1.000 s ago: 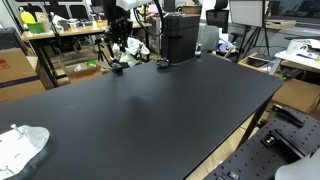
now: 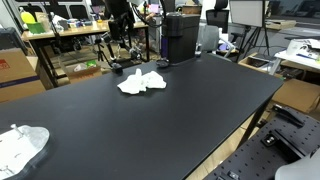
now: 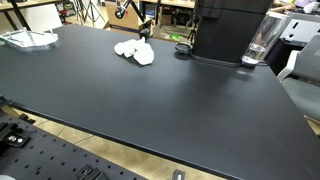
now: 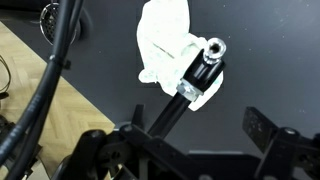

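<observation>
A crumpled white cloth [image 2: 142, 83] lies on the dark table, just in front of the arm; it also shows as cloth [image 3: 135, 50] in the second exterior view. My gripper is open, its two fingers spread apart, and the cloth [image 4: 163, 38] lies below and beyond it in the wrist view. Across part of the cloth there runs a dark bar with a pale round end [image 4: 205, 65]; whether it is fixed to the gripper I cannot tell. From outside, the gripper [image 2: 132, 48] is small and dark above the cloth, clear of it.
A white tray-like object [image 2: 22, 150] sits at the table's near left. Behind and right of the cloth stands a black box [image 3: 228, 30], with a small dark round container [image 3: 183, 49] beside it. Much of the table's middle and right is bare.
The white cloth hung from my gripper above the table about a second ago, and is now lower, lying on it. Now it lies on the table, let go, and the gripper is above it.
</observation>
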